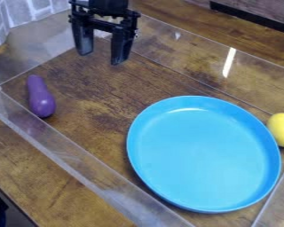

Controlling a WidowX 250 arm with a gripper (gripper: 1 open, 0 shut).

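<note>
A black gripper (102, 49) hangs at the top centre-left of the camera view, its two fingers apart with nothing seen between them. A purple eggplant (40, 99) lies on the wooden surface at the left, below and left of the gripper. A large blue plate (202, 155) rests at the lower right, and a yellow object (280, 129), perhaps a lemon, sits at its upper right, partly cut off by the frame edge.
Clear plastic walls border the wooden surface (132, 89) along the left and lower left. The middle of the surface, between the gripper, eggplant and plate, is clear.
</note>
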